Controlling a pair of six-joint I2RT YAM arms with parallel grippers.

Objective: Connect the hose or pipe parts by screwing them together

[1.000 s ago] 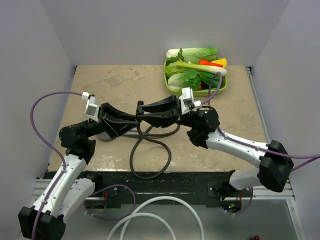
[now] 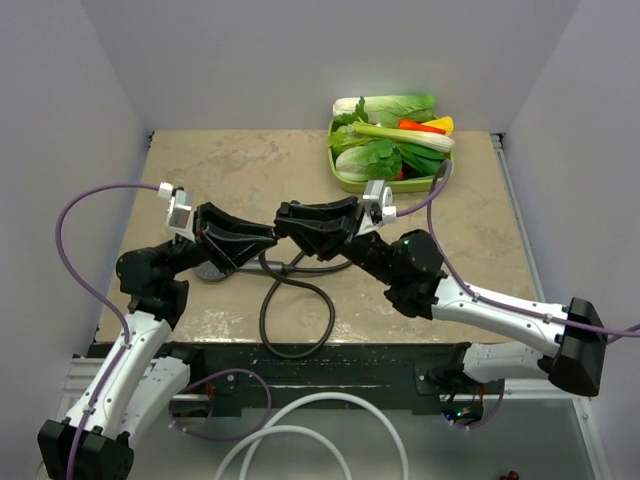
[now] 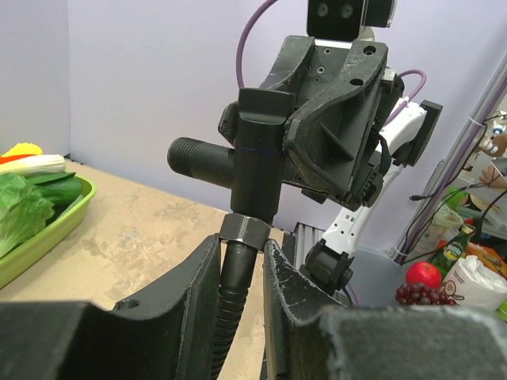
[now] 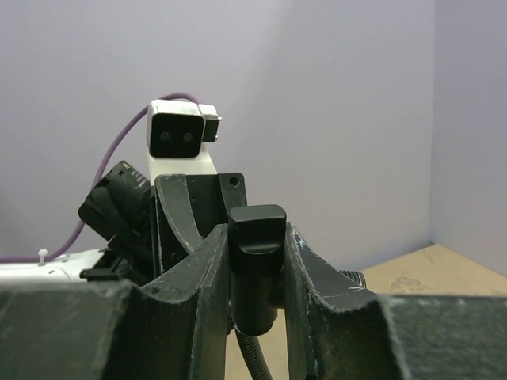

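Observation:
A black hose loops over the counter beneath both grippers. My left gripper is shut on the hose's upper end at a metal collar, below a black fitting with a threaded side branch. My right gripper grips that fitting at its body, which stands upright between the fingertips in the right wrist view. In the top view the two grippers meet above the counter's middle, partly hiding the fitting.
A green basket of vegetables stands at the back right. A pale rod-like item lies under the left gripper. The back left of the counter is clear. White tubes loop below the front edge.
My right arm and wrist have shifted and turned toward the front right, the gripper now angled with the fitting. My left arm has barely moved.

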